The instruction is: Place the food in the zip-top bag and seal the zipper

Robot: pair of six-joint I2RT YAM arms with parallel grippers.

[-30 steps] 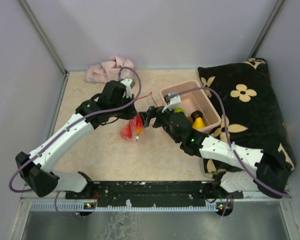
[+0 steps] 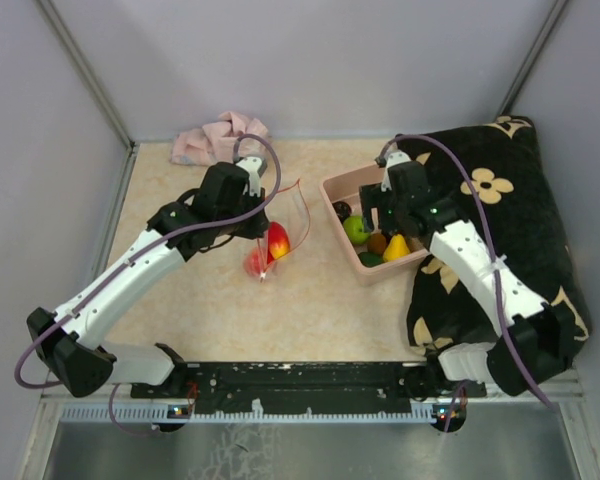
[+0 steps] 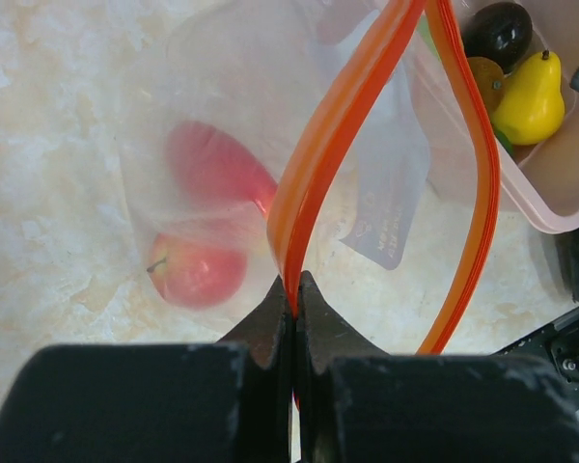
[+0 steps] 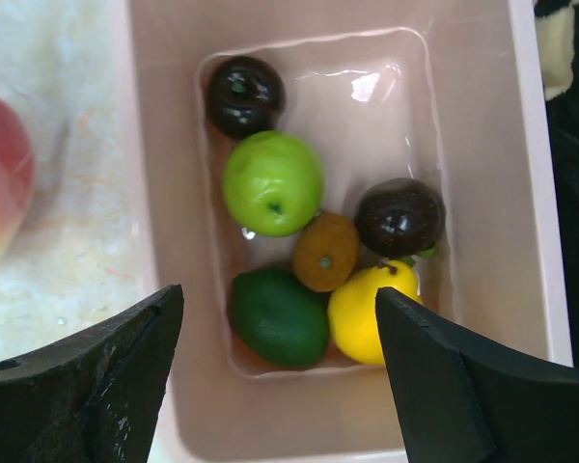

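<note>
My left gripper is shut on the orange-edged rim of the zip top bag (image 3: 380, 231), holding its mouth open. Inside the bag lie a red apple (image 3: 201, 270) and a red-yellow mango (image 2: 276, 240). My right gripper hangs open over the pink bin (image 2: 340, 185), nothing between its fingers. The bin holds a green apple (image 4: 273, 183), a yellow pear (image 4: 360, 313), a dark green fruit (image 4: 279, 318), a brown kiwi (image 4: 326, 251) and dark avocado-like fruits (image 4: 399, 217).
A black floral cushion (image 2: 450, 300) lies right of the bin. A pink cloth (image 2: 220, 140) is at the back left. The mat's front middle (image 2: 320, 320) is clear.
My right gripper has moved right from beside the bag to over the bin. The left arm has stayed in place with the bag.
</note>
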